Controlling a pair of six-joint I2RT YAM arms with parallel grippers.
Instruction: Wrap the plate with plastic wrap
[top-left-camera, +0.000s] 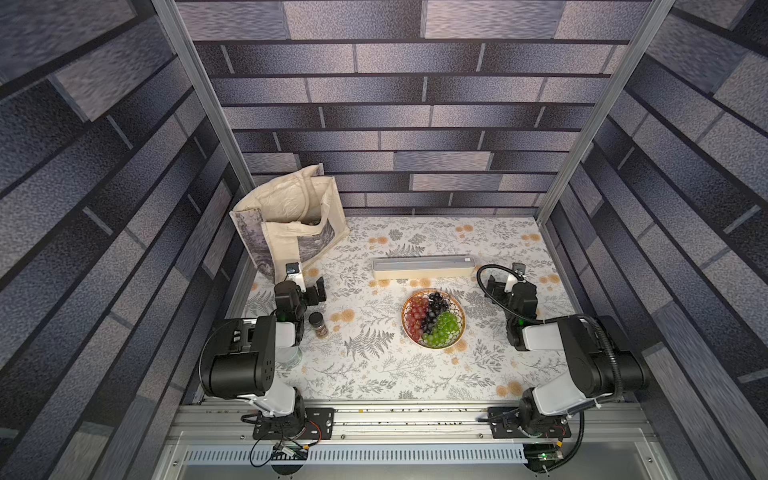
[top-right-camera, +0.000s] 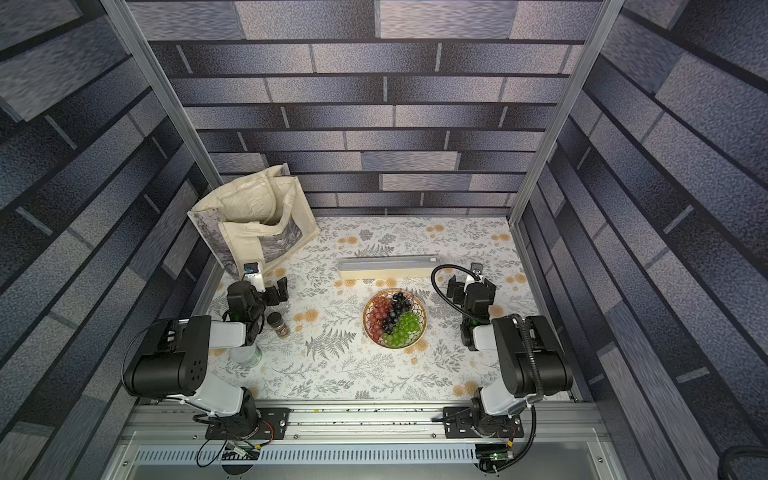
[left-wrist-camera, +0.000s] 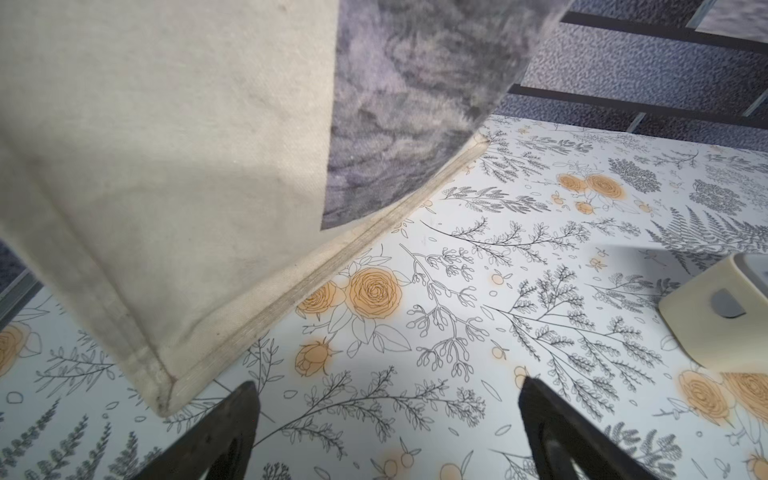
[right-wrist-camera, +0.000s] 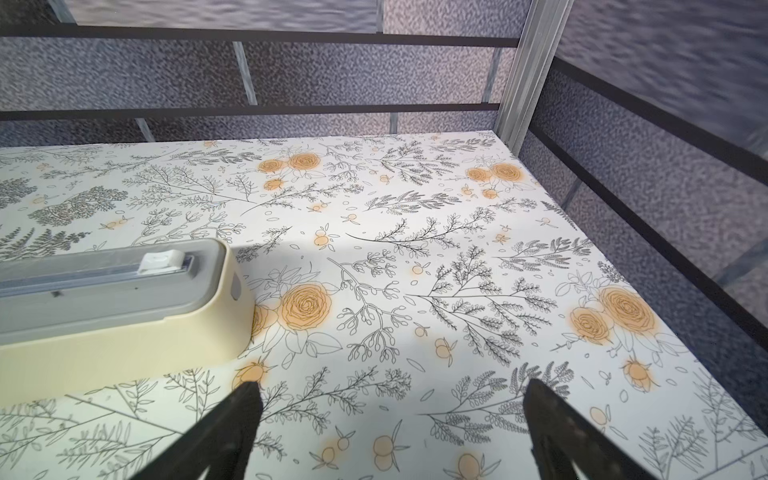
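Observation:
A patterned plate (top-left-camera: 407, 338) with red, black and green grapes on it rests near the middle of the table, uncovered. Just behind it lies the long cream plastic wrap dispenser (top-left-camera: 424, 268) with a grey lid; its right end, with a small white slider (right-wrist-camera: 161, 261), shows in the right wrist view. My left gripper is open and empty, left of the plate and in front of the cloth bag. Off to the plate's right, my right gripper also stands open, only bare tablecloth visible between its fingers.
A cream cloth bag (top-left-camera: 280, 216) stands at the back left. A small dark-capped jar (top-left-camera: 318, 324) sits beside the left arm, and a glass (top-right-camera: 245, 355) is partly hidden behind that arm. Tablecloth is clear in front of the plate and at the back right.

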